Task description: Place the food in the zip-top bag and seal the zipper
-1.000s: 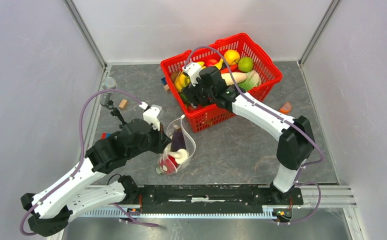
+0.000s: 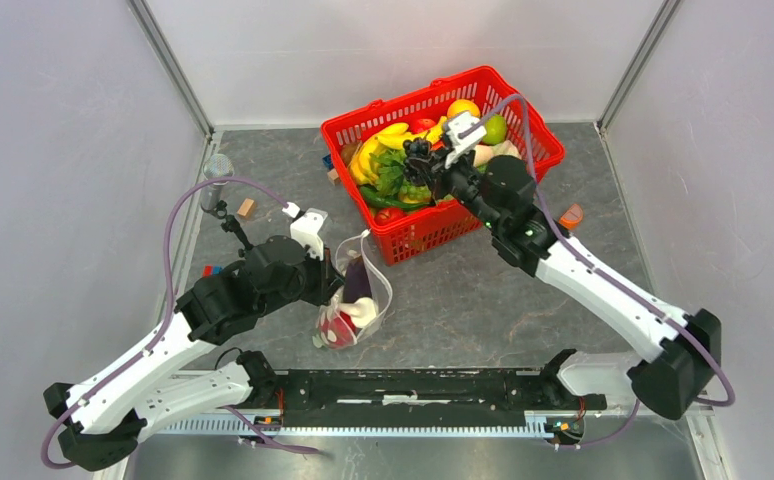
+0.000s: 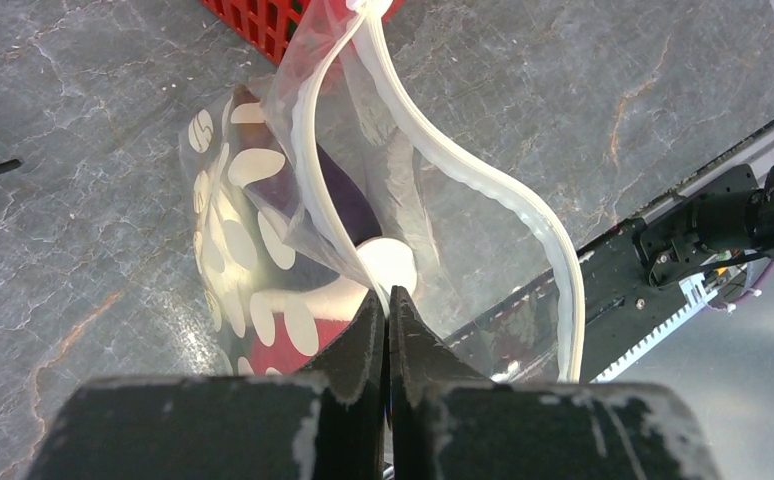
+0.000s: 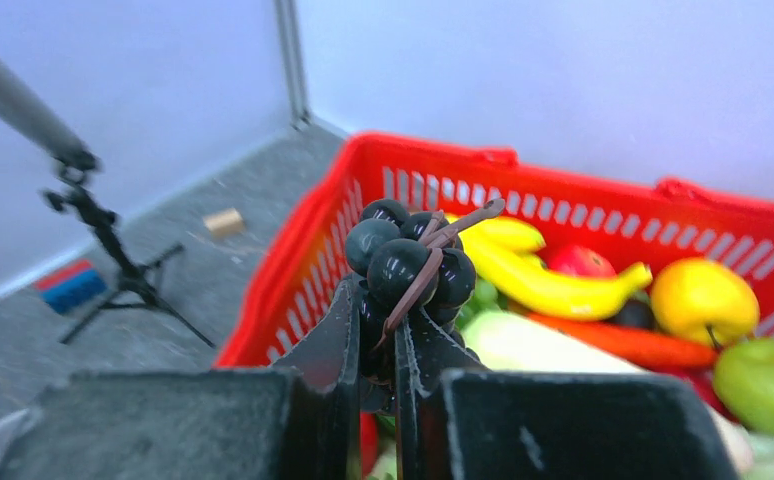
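Note:
In the top view the clear zip bag (image 2: 384, 284) stands open on the grey table. Inside it lie a dark purple eggplant (image 2: 358, 279), a pale mushroom-like piece (image 2: 364, 312) and something red (image 2: 339, 328). My left gripper is shut on the near rim of the bag; the zipper strip (image 3: 483, 175) gapes wide to the right. Above the red basket (image 2: 422, 238), my right gripper is shut on a bunch of black grapes (image 4: 400, 262) with a brown stem. The grapes hang clear of the other food.
Bananas (image 4: 553, 285), a green apple (image 4: 763, 385) and other produce fill the basket. A microphone (image 2: 218, 168) on a small stand is at the left, near a wooden block (image 2: 247, 208). Table space between bag and basket's right side is bare.
My right gripper was in the basket; now it has risen with the grapes, shifting right. The left arm has barely moved and the bag looks the same.

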